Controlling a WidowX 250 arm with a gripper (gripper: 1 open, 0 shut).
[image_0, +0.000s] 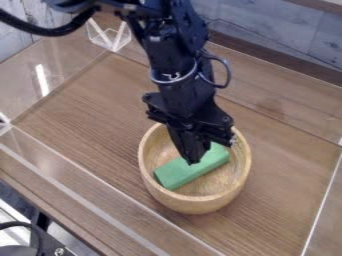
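The black robot gripper hangs in the middle of the view, its tips over a light wooden bowl. In the bowl lies a green oblong block, partly behind the gripper. The fingertips are above the block; whether anything is between them, and whether they are open or shut, I cannot tell.
The wooden table is clear to the left and right of the bowl. A low clear plastic wall runs along the back. A dark cable or part shows at the bottom left corner.
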